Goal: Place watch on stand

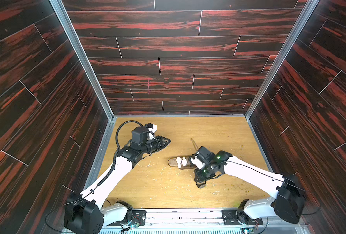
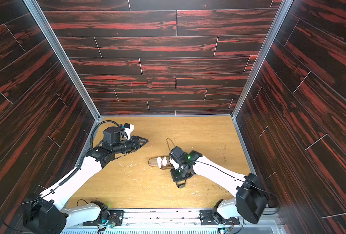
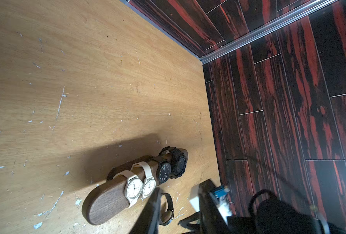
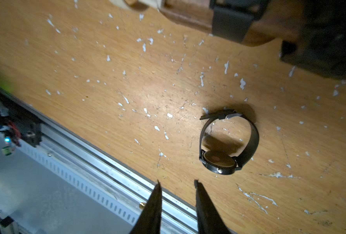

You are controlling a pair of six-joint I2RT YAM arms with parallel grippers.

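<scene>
A wooden watch stand (image 3: 102, 204) holds several watches, white (image 3: 134, 187) and black (image 3: 164, 171), near the table's middle. A loose black watch (image 4: 217, 161) lies on the table in front of it, its strap forming a loop. My right gripper hangs over this watch, open and empty, hiding part of it and the stand in the top views. My left gripper (image 1: 166, 142) is raised above and left of the stand, with nothing seen between its fingers; its fingertips look apart in the left wrist view.
The bare table (image 1: 173, 128) is clear behind the stand and at both sides. Dark panelled walls (image 1: 173, 62) close it in at the back and sides; a metal rail (image 1: 180, 212) runs along the front edge.
</scene>
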